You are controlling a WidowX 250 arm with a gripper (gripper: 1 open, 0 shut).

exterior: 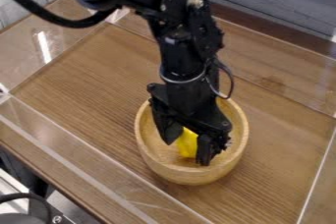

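My black gripper (pixel 187 135) reaches down into a round tan bowl (pixel 157 157), its fingers open on either side of a yellow object (pixel 188 145) that lies in the bowl. The gripper hides much of the yellow object, so whether the fingers touch it cannot be seen.
The bowl rests on a wooden surface (pixel 92 90) with clear room to the left and right. A pale panelled wall (pixel 276 7) runs along the back, and a black cable loops at the lower left.
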